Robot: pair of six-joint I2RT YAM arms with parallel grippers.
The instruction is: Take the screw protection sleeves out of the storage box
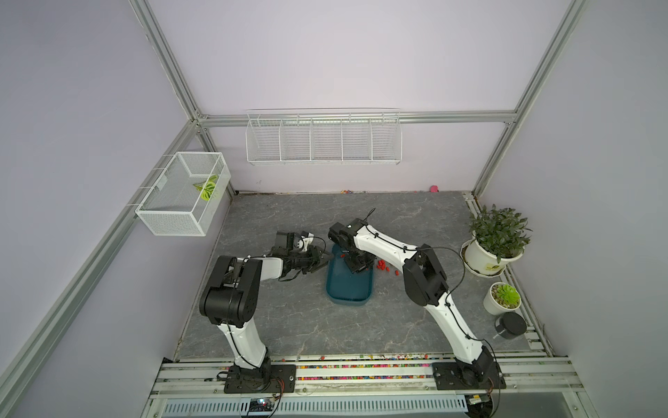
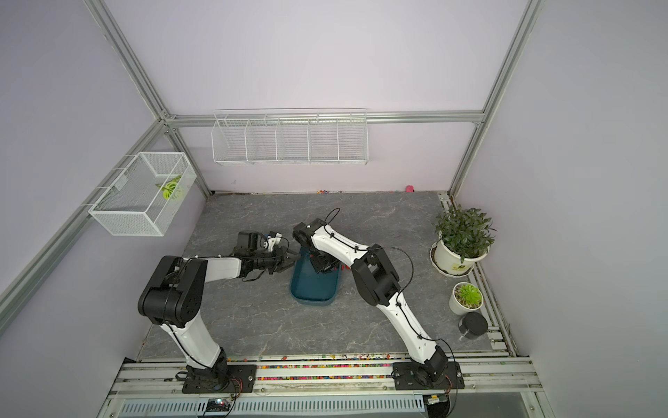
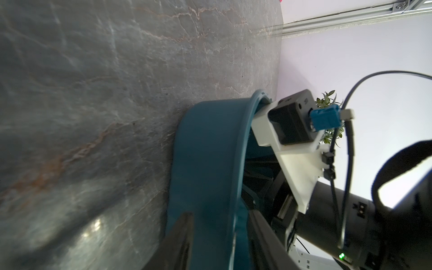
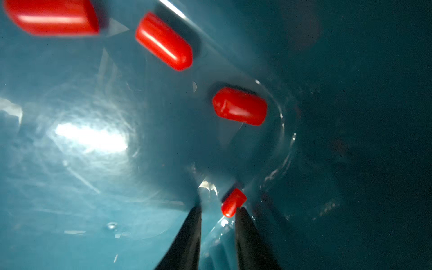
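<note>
The blue-green storage box (image 1: 349, 284) sits mid-table; in the left wrist view my left gripper is shut on its side wall, with the rim between the fingers. My right gripper reaches down inside the box, its fingers parted. Just past the tips, close to the right-hand finger, lies a small red sleeve (image 4: 233, 203) near the floor's curved edge. Other red sleeves lie on the box floor: one near the centre (image 4: 239, 106), a tilted sleeve (image 4: 164, 41) above it, and a sleeve cut off by the frame's corner (image 4: 53, 15).
Right of the box, several red sleeves (image 1: 381, 265) are scattered on the grey table (image 1: 299, 320). A potted plant (image 1: 495, 240), a small succulent (image 1: 502, 297) and a dark cup (image 1: 510, 325) line the right edge. Table space in front of the box is clear.
</note>
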